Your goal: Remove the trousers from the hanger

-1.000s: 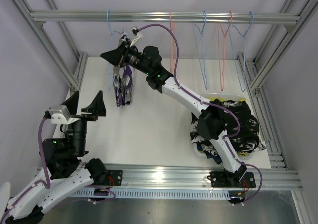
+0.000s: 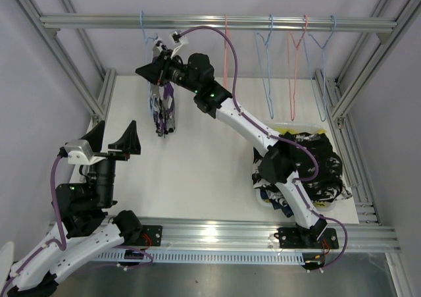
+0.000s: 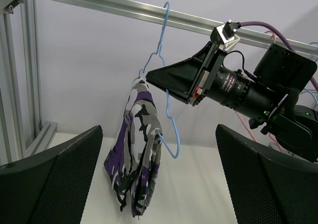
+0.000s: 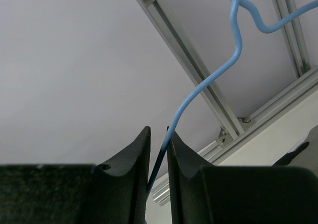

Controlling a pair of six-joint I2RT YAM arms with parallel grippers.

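Purple, white and black camouflage trousers (image 2: 162, 110) (image 3: 135, 149) hang at the back left on a blue hanger (image 3: 176, 139) from the rail. My right gripper (image 2: 145, 73) is at the hanger's near side below its hook; its fingers are close together around the blue wire, though I cannot tell whether they are fully closed on it. My left gripper (image 2: 114, 139) stands open at the front left, empty, facing the trousers.
The metal rail (image 2: 197, 22) carries several other blue and red hangers to the right. A pile of dark clothing (image 2: 306, 168) lies in a tray at the right. The middle of the white floor is clear.
My right gripper has shifted slightly right and toward the rail, and the trousers hang slightly higher. The left arm has not moved.
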